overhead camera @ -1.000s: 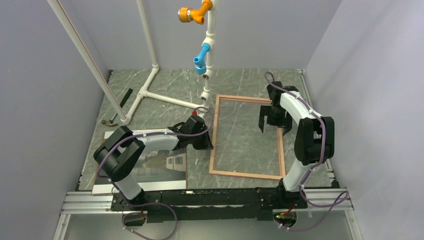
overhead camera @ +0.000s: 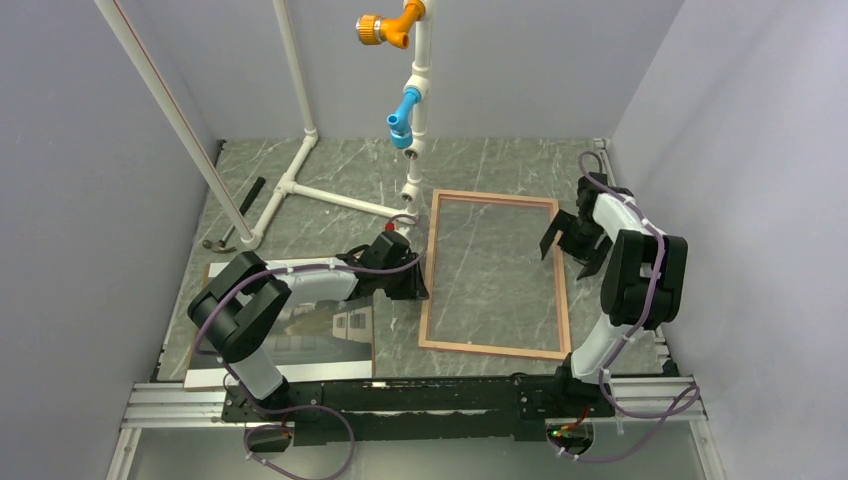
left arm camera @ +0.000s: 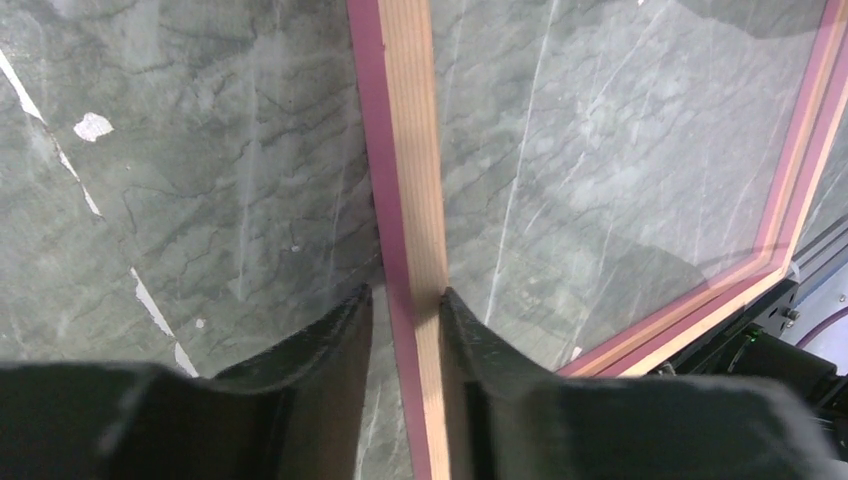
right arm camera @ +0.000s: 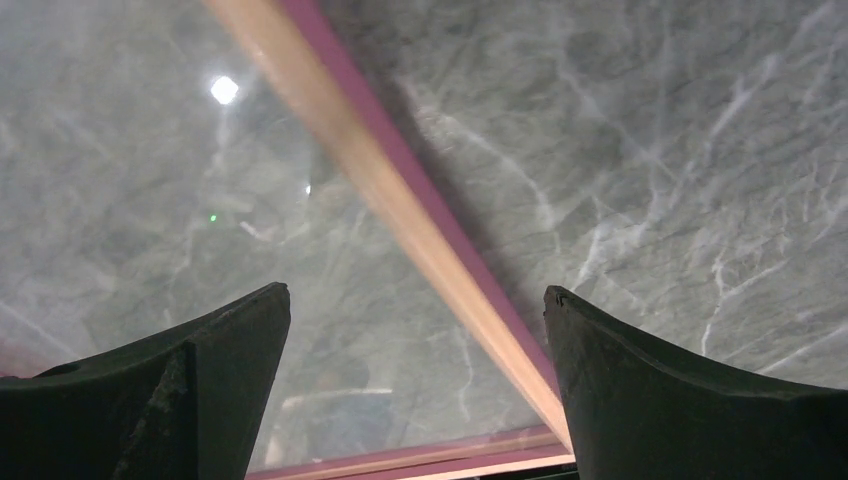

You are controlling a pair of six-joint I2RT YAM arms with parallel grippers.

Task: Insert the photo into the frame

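Note:
The wooden frame [overhead camera: 494, 350] lies flat right of centre, with grey marble showing through its middle. At its left bar [left arm camera: 415, 200] is my left gripper; its fingers stand part open, one on each side of the wood. A small gap shows on the bar's outer side, while the inner finger is close to it or touching. Over the frame's right bar [right arm camera: 420, 230], my right gripper is wide open with nothing held. The photo [overhead camera: 320, 345], greyish with a pale border, lies at the front left, partly hidden by my left arm.
White pipes [overhead camera: 345, 202] stand behind my left arm, carrying a blue fitting [overhead camera: 402, 118] and an orange one [overhead camera: 392, 25]. A dark-handled hammer [overhead camera: 252, 197] lies at the back left. Grey walls close both sides. Marble is clear behind the frame.
My right gripper has moved right, from over the frame's inner area to its right bar, and turned somewhat. The left arm has barely moved; its gripper looks slightly wider.

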